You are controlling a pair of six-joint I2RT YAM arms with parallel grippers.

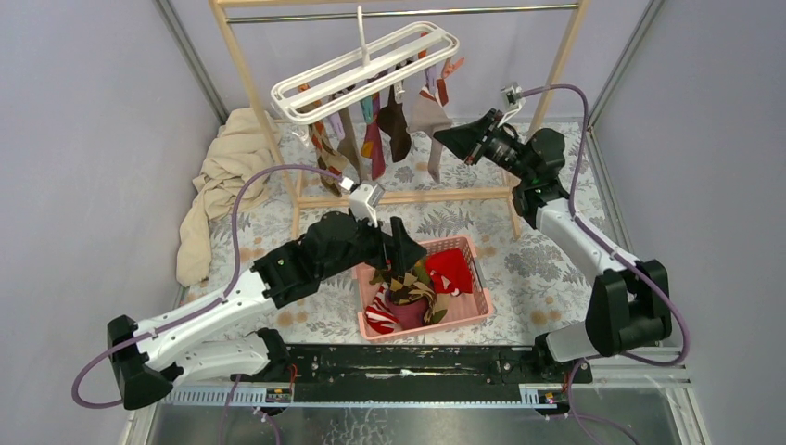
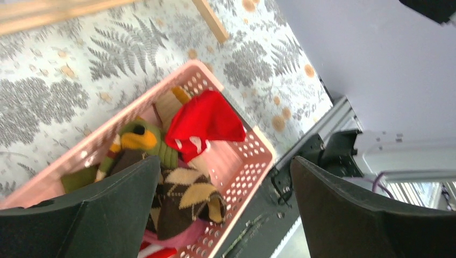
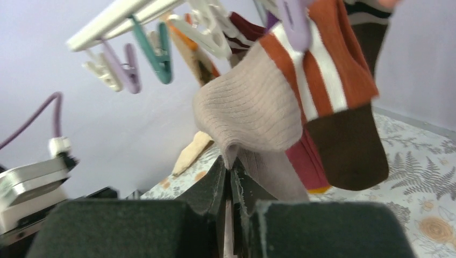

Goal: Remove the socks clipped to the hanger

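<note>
The white clip hanger [image 1: 364,65] hangs from the rail with several socks on its coloured clips. My right gripper is shut on a beige sock [image 3: 250,110], which is folded over near the fingertips beside an orange-and-white striped part [image 3: 333,80] by a purple clip [image 3: 293,21]. My left gripper is open above the pink basket [image 1: 477,306], nothing between its fingers. In the basket lie removed socks, among them a red one [image 2: 204,121] and a brown patterned one [image 2: 183,196].
A wooden rack frame [image 1: 417,197] stands on the patterned floor. A cream cloth [image 1: 222,185] is heaped at the left. Walls bound both sides. Free floor lies right of the basket.
</note>
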